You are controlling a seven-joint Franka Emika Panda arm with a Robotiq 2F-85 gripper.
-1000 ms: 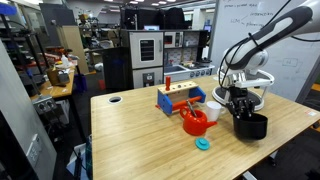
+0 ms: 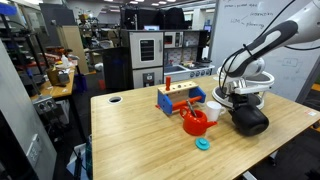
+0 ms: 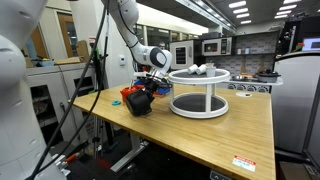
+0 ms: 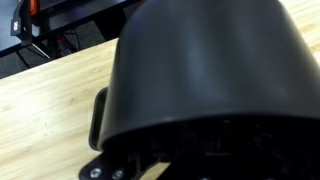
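Observation:
A black pot lies tipped over on the right part of the table, at the table's near side. In the second exterior view the pot leans at a slant below the arm. My gripper is at the pot's upper left side, pointing down. The pot's dark body fills most of the wrist view and covers the fingertips, so how the fingers stand cannot be made out. Whether the pot rests fully on the table or is partly held up is unclear.
A red watering can, a white cup and a turquoise lid stand to the pot's left. Behind is a blue-and-red toolbox. A white round rack stands close by. The table's left half is clear.
A second ago the pot stood nearly upright under the gripper; now it has tipped over. Since then the pot has tipped further, with the arm slightly shifted.

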